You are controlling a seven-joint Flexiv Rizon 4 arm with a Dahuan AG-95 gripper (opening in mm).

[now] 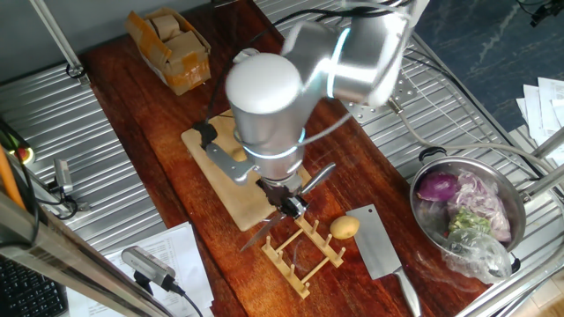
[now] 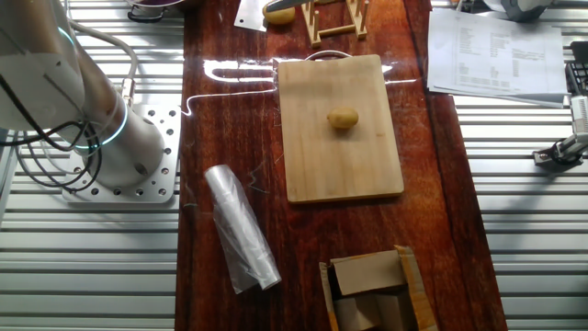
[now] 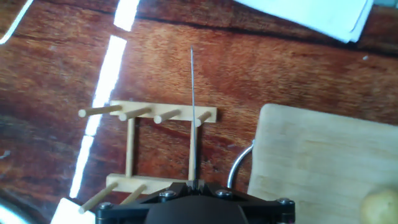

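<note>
My gripper [image 1: 293, 208] is shut on a knife, whose grey blade [image 1: 257, 234] points to the lower left in exterior view 1 and whose handle [image 1: 319, 177] sticks out to the upper right. From the wrist view the blade [image 3: 193, 106] is seen edge-on, a thin upright line across the wooden peg rack [image 3: 165, 113]. That rack lies on the table below the gripper; the height of the knife above it is hard to judge. A pale cutting board [image 2: 340, 170] carries one potato [image 2: 343, 118].
Beside the rack are a second potato [image 1: 345, 227] and a cleaver [image 1: 374, 242]. A metal pot [image 1: 425, 216] holds a purple vegetable and bagged greens. Elsewhere lie a cardboard box [image 2: 372, 276], a clear plastic roll [image 2: 241, 225] and papers [image 2: 496, 55].
</note>
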